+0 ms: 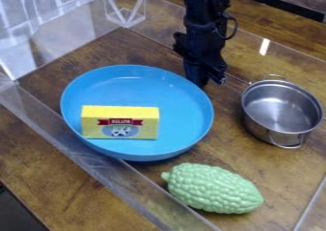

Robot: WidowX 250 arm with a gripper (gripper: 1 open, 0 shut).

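Note:
A yellow box with a red label (120,121) lies in the front part of a blue plate (163,92). The black robot gripper (201,74) is low behind the plate at the top centre, between it and the steel pot (280,111). Its fingers are dark and small, so whether anything is between them is unclear.
A green bumpy vegetable (212,189) lies in front of the plate at the lower right. Clear plastic walls edge the wooden surface (64,68). Bare wood shows to the left of the plate and at the back right.

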